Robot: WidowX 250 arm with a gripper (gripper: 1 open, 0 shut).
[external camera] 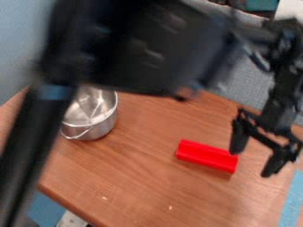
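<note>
My black gripper (pixel 258 145) hangs at the right, its fingers spread open just above the right end of a red bar (pixel 204 155) on the wooden table (pixel 130 182). Nothing shows between the fingers. The gripper and arm are somewhat blurred.
A steel pot (pixel 85 124) stands at the left, partly behind a dark, blurred arm structure that fills the upper left. A light blue strip (pixel 291 199) lies at the right edge. The table's front and middle are otherwise clear.
</note>
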